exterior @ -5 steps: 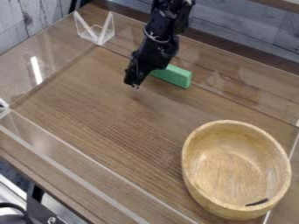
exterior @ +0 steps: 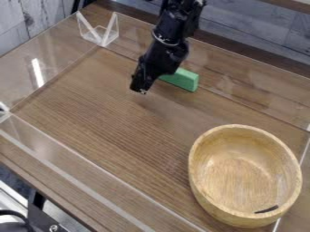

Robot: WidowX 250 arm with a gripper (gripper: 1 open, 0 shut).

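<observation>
My gripper (exterior: 144, 80) hangs from the black arm (exterior: 172, 36) above the upper middle of the wooden table (exterior: 85, 127). It looks shut, with no object visible between its fingers, though the dark shapes are small. A green block (exterior: 184, 78) lies just to its right, partly behind the arm.
A large tan bowl (exterior: 245, 163) sits at the lower right. A clear V-shaped plastic holder (exterior: 100, 32) stands at the back left, and a white piece is at the left edge. The middle and lower left of the table are clear.
The arm and gripper have shifted slightly. The green block shows little or no movement.
</observation>
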